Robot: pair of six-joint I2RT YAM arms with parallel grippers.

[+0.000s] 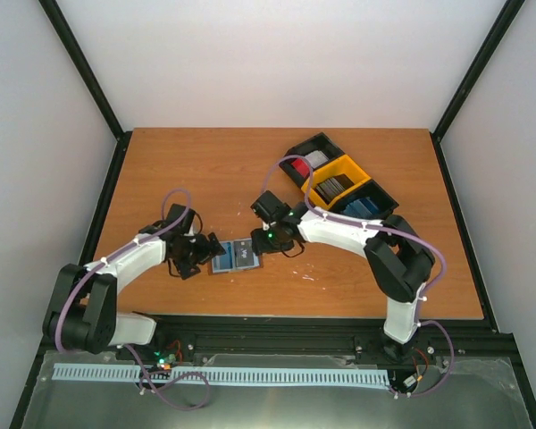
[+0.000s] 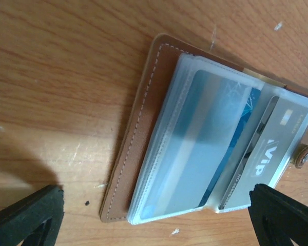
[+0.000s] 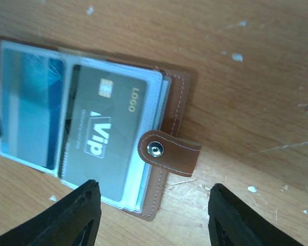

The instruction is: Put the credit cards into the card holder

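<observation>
The card holder (image 1: 236, 270) lies spread out on the table, brown leather with clear sleeves. In the left wrist view a blue card (image 2: 200, 138) shows in one sleeve and a grey Vip card (image 2: 272, 148) in the facing one. The holder's strap (image 3: 172, 152) is unfastened and sticks out to the right. My left gripper stands open above the holder's left side, its fingers wide apart and empty. Over the right side, near the strap, my right gripper is also open, with nothing between its fingers.
Towards the back right stand joined boxes: a black one with red and white cards (image 1: 309, 163), a yellow box (image 1: 359, 170) with dark cards, and another black one with blue cards (image 1: 362, 208). The back left of the table (image 1: 196, 165) is clear.
</observation>
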